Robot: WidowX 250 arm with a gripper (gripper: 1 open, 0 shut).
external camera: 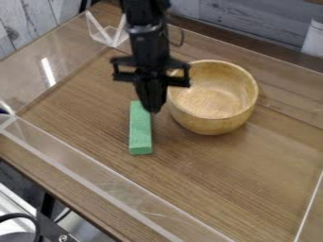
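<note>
A green block (pixel 140 129) lies flat on the wooden table, left of a wooden bowl (pixel 214 95). My black gripper (pixel 151 100) is raised above the block's far end, just left of the bowl's rim. It is motion-blurred; it looks shut, and nothing shows held between its fingers.
The wooden table (pixel 228 189) is clear in front and at the right. Clear plastic edging runs along the left side. A grey plank wall and a white object (pixel 314 33) stand at the back.
</note>
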